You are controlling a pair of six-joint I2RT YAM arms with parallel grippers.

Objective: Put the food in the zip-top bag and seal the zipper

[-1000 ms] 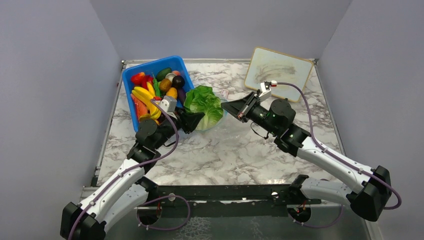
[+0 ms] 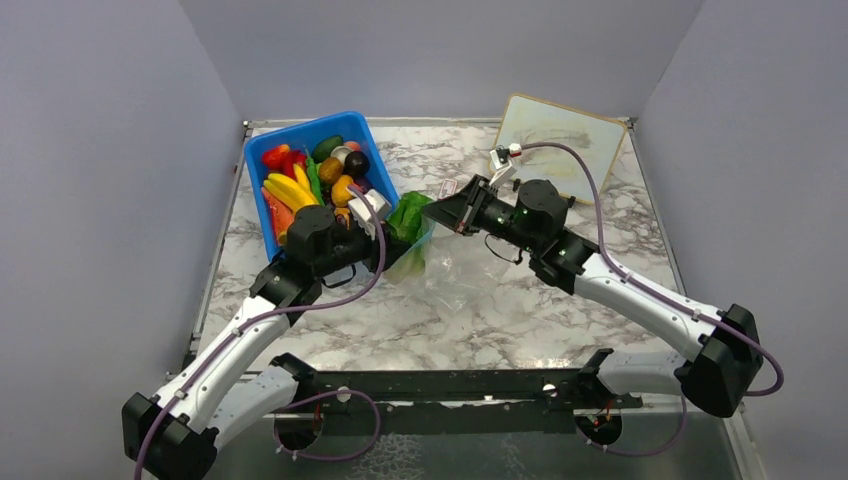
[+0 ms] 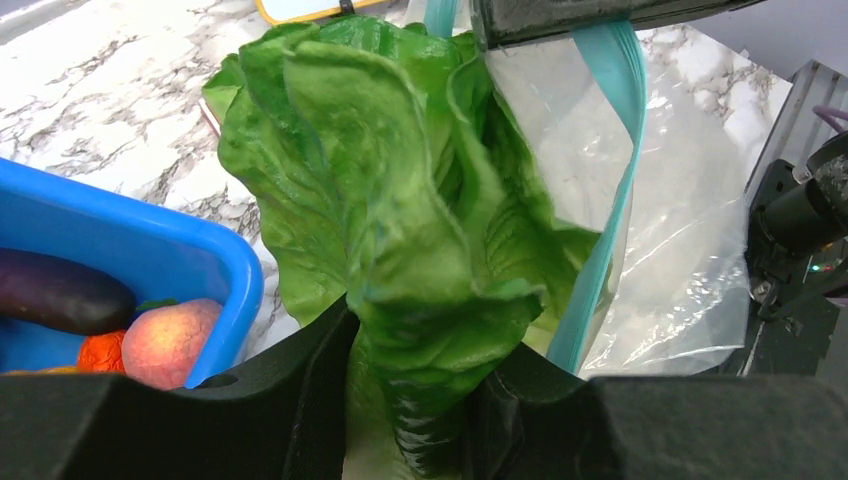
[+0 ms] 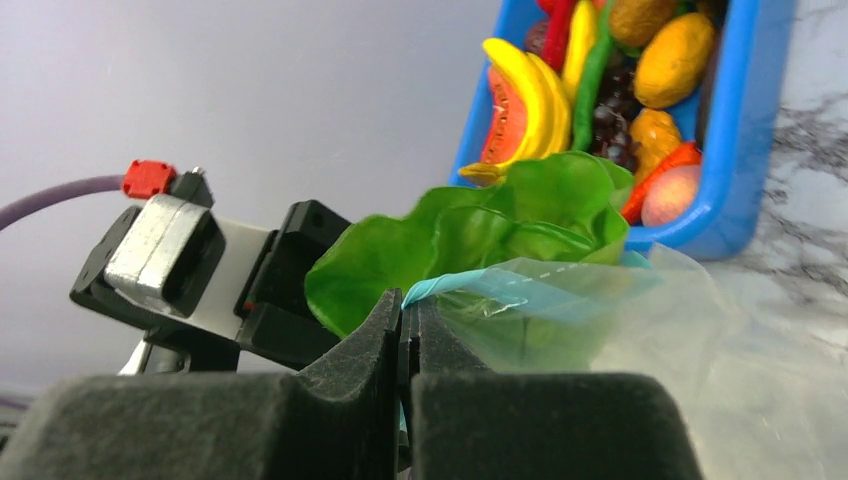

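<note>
A green lettuce leaf bundle sits between the fingers of my left gripper, partly inside the mouth of the clear zip bag with its teal zipper. Whether those fingers are closed firmly on it is unclear. My right gripper is shut on the bag's zipper edge, holding it up to the right of the lettuce. In the top view the bag hangs down over the marble table between both grippers.
A blue bin of assorted fruit and vegetables stands behind my left arm. A white board lies at the back right. The front of the table is clear.
Both grippers have moved sideways or downward: the left downward, the right leftward and back, lowering the bag edge. The lettuce is now more upright and narrower from above.
</note>
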